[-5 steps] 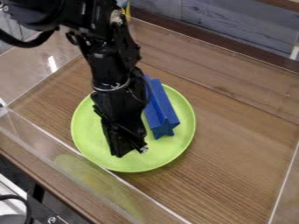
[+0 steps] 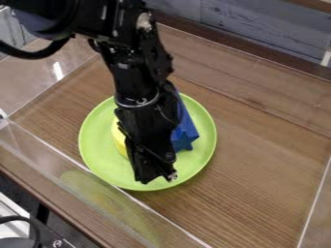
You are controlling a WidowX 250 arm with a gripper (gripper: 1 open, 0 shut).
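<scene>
The black robot arm reaches down from the top of the camera view, its gripper low over a green plate. The fingers look closed, and no object shows clearly between them. A blue object lies on the plate's right side, partly behind the gripper. A yellow object shows on the plate at the left of the gripper, mostly hidden by it.
The wooden tabletop is bare to the right of the plate. A clear edge strip runs along the front left, and a grey panel stands along the back. Dark cables show at the lower left.
The arm and gripper have shifted slightly to the right, hiding more of the blue object. The yellow object now shows at the gripper's left.
</scene>
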